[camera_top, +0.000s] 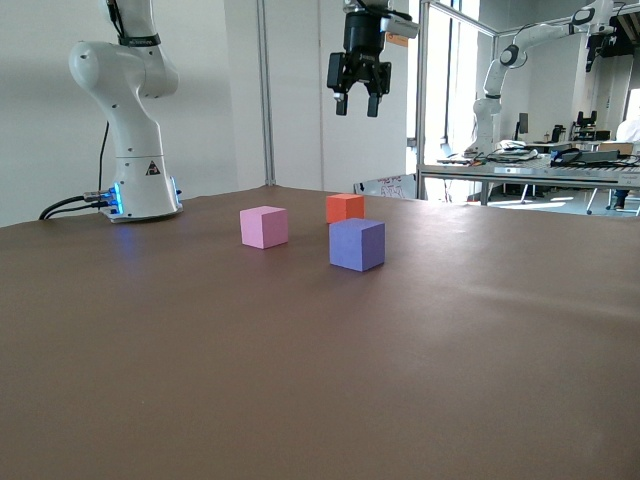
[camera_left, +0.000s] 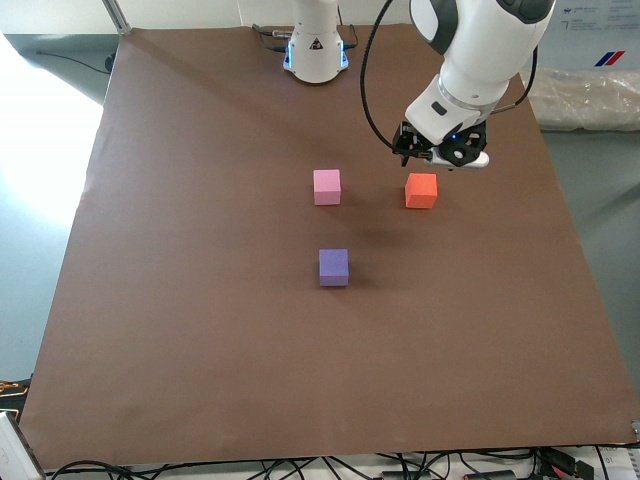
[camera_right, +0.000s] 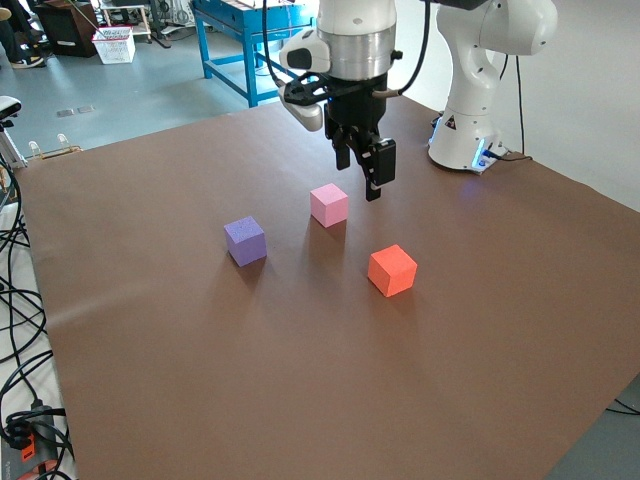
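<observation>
Three cubes rest apart on the brown table: a pink one (camera_left: 327, 187) (camera_top: 264, 227) (camera_right: 329, 205), an orange one (camera_left: 421, 191) (camera_top: 345, 207) (camera_right: 392, 270) and a purple one (camera_left: 333, 267) (camera_top: 357, 244) (camera_right: 245, 241), the purple nearest the top view camera. My black gripper (camera_top: 357, 100) (camera_right: 357, 170) hangs in the air above the cubes' level, pointing down, with its fingers apart and nothing between them. In the left view it is mostly hidden under the white wrist, just beyond the orange cube.
The white arm base (camera_left: 314, 50) (camera_top: 145, 185) stands at the back of the table (camera_left: 200, 360). Cables (camera_right: 20, 330) run along outside one table edge. The table around the cubes is clear.
</observation>
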